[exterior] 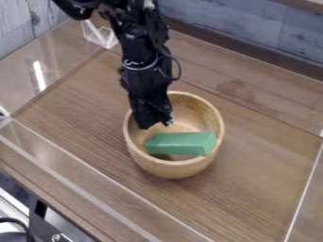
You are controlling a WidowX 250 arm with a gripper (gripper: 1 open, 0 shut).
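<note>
A wooden bowl (190,166) stands on the wooden table, holding a green block (183,143) that lies flat across it toward the front. My black gripper (151,118) hangs from above over the back left part of the bowl, its tip a little above and behind the block. Whether the fingers are open or shut is hard to make out.
The table (76,142) is clear to the left and right of the bowl. A blue-grey plank wall (252,38) runs along the back. A small white object (101,30) sits at the back left, and the table's edge is at the lower left.
</note>
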